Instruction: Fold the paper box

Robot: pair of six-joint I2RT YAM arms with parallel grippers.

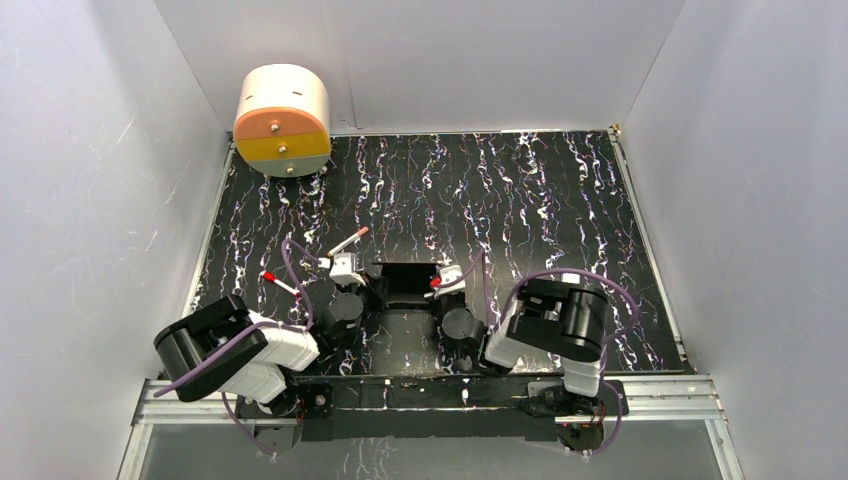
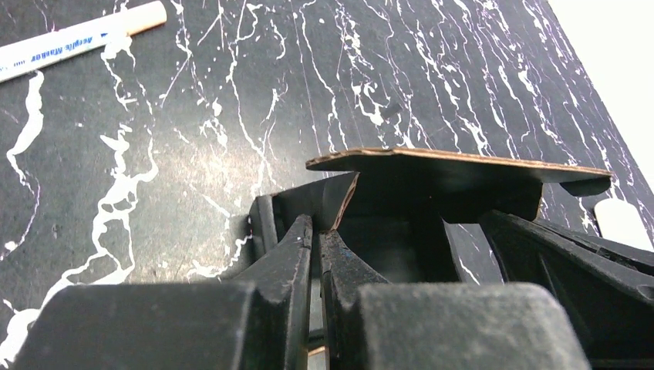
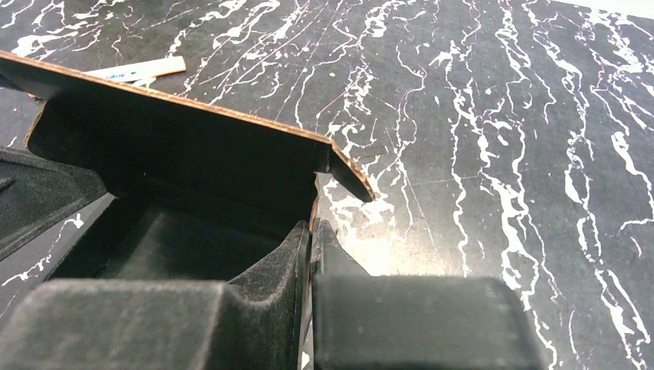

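Observation:
The black paper box (image 1: 409, 282) stands near the table's front between both arms. Its raised lid (image 2: 463, 169) leans back, away from the opening, with a bent tuck flap (image 3: 351, 173) along the free edge. My left gripper is shut at the box's left side, a thin brown-edged side flap reaching down between its fingertips. At the right side, my right gripper has its fingers close together on both sides of another thin flap edge; whether they press on it I cannot tell. The box's front wall is mostly hidden in the wrist views.
A white marker with an orange end (image 1: 348, 241) lies behind my left gripper, and a red-capped marker (image 1: 280, 283) lies to its left. A small cabinet with coloured drawers (image 1: 284, 120) stands at the back left. The back table area is clear, but a white object lies on the right, mostly hidden by my right arm.

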